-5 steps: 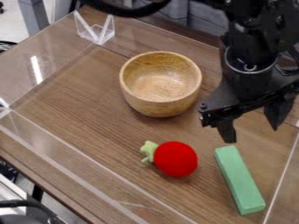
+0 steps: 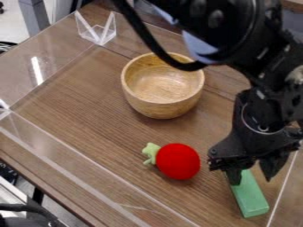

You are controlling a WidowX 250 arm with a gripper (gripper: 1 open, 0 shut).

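Observation:
My black gripper (image 2: 244,161) is low on the right, its fingers at the upper end of a green rectangular block (image 2: 252,200), which it partly covers. Whether the fingers touch or grip the block is hard to tell. A red round object with a green top, like a toy tomato or strawberry (image 2: 176,161), lies just left of the gripper. A wooden bowl (image 2: 160,104) stands empty above it.
The wooden table (image 2: 71,133) is clear on the left. A clear angular plastic piece (image 2: 98,27) is at the top left. The arm and its cable cover the upper right.
The gripper has come down from above the green block to its upper end, now hiding part of it. The red object and bowl have not visibly moved.

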